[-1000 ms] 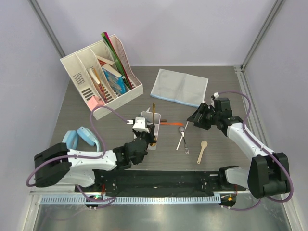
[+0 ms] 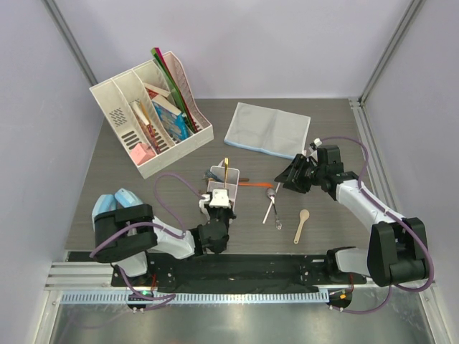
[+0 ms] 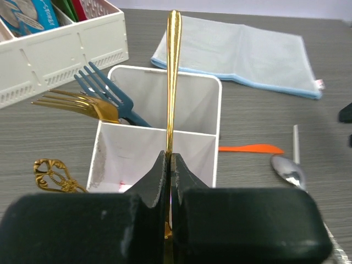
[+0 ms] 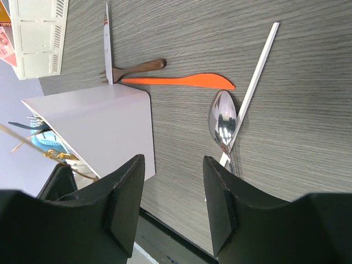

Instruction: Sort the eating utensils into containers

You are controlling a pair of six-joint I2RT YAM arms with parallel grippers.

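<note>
My left gripper is shut on an upright gold utensil [image 3: 171, 66], held over the white divided container [image 3: 204, 148], where a blue fork [image 3: 124, 107] and a gold fork [image 3: 99, 110] rest. An ornate gold piece [image 3: 55, 176] shows at its left. My right gripper is open over the table, above a silver spoon [image 4: 223, 118] beside a white stick [image 4: 256, 74]. An orange knife [image 4: 195, 80], a wooden-handled fork [image 4: 143, 67] and a silver knife [image 4: 108, 49] lie near the container. A wooden spoon [image 2: 301, 222] lies at the front right.
A large white organiser [image 2: 107, 107] with boxes stands back left. A pale cloth [image 2: 265, 125] lies at the back. Blue rounded items [image 2: 128, 200] are beside the left arm. The table's middle right is fairly clear.
My left gripper and the gold utensil have shifted slightly left and toward the front. The right arm has moved a little left.
</note>
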